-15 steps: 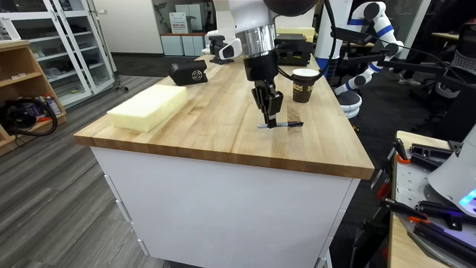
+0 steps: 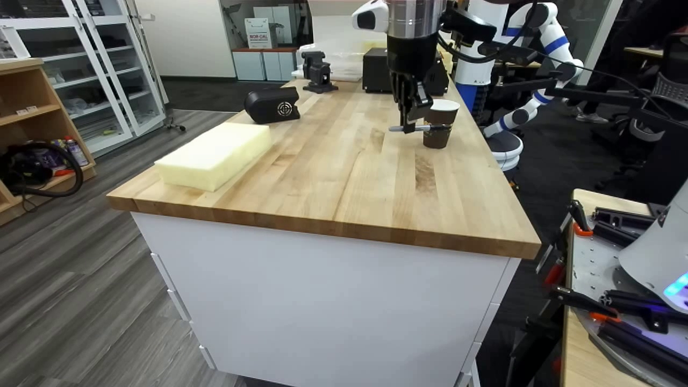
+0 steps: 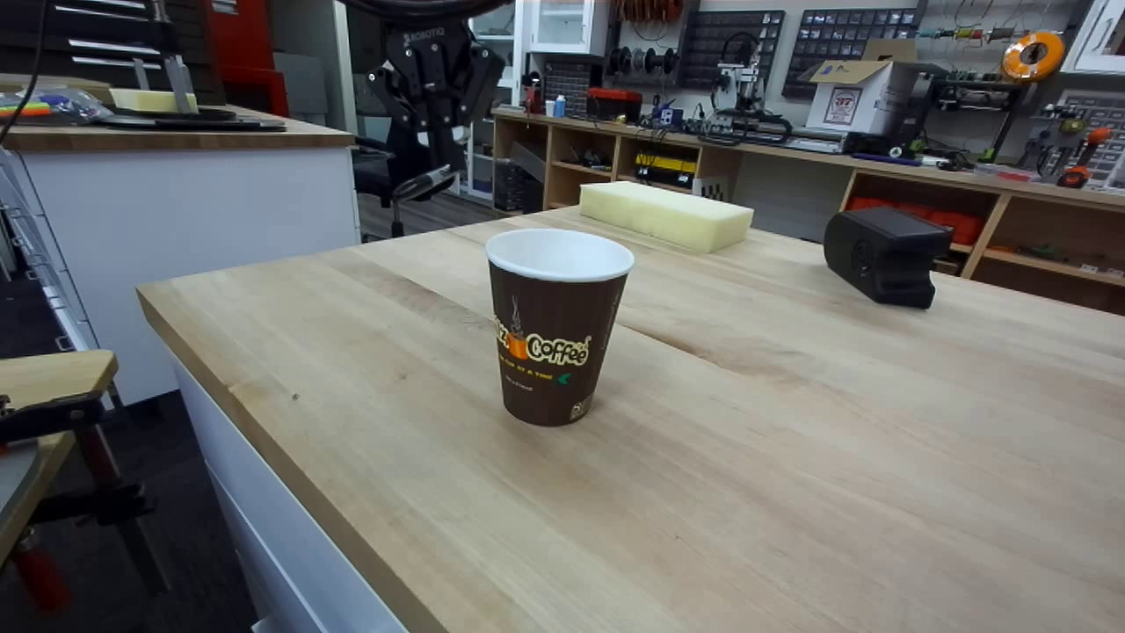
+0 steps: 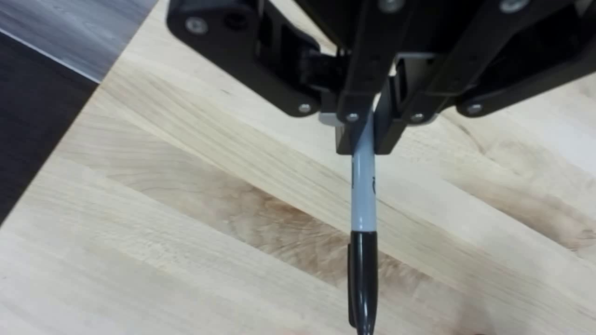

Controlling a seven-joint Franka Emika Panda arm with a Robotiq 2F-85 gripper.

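Observation:
A marker (image 4: 364, 195) with a grey barrel and a black cap runs straight out from my gripper, which is shut on the barrel. In exterior view 1, the gripper (image 2: 407, 128) holds the marker (image 2: 398, 129) roughly level above the table, and its cap end overlaps the brown coffee cup (image 2: 438, 136) in the picture. Exterior view 2 has the gripper (image 3: 438, 158) in the upper left, well above the tabletop and apart from the cup (image 3: 559, 338). That paper cup stands upright with its white rim up; its inside bottom is hidden.
A pale yellow foam block (image 2: 216, 155) lies near the table's left edge. Behind it is a black speaker-like object (image 2: 272, 105), with a black clamp-like stand (image 2: 317, 72) farther back. The front middle of the wooden tabletop (image 2: 361, 187) is bare.
My gripper has lifted up from the tabletop and moved back and slightly right, carrying the marker with it. The cup, foam block and black object have stayed put.

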